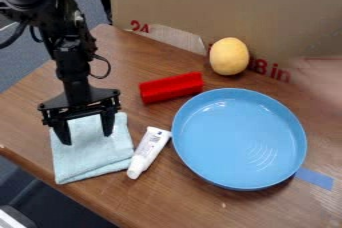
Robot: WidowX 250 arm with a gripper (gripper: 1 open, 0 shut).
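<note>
My black gripper [83,122] is open, its fingers pointing down over the upper part of a folded pale cloth [91,160] at the left of the table. Whether the fingertips touch the cloth I cannot tell. A white tube [148,152] lies beside the cloth on its right. A red bar-shaped object [171,87] lies behind, between the arm and the blue plate [238,140].
A yellow egg-shaped object [229,56] sits at the back near a cardboard panel [227,7]. Blue tape [314,178] is on the table at the right. Bare wood [174,197] shows along the front.
</note>
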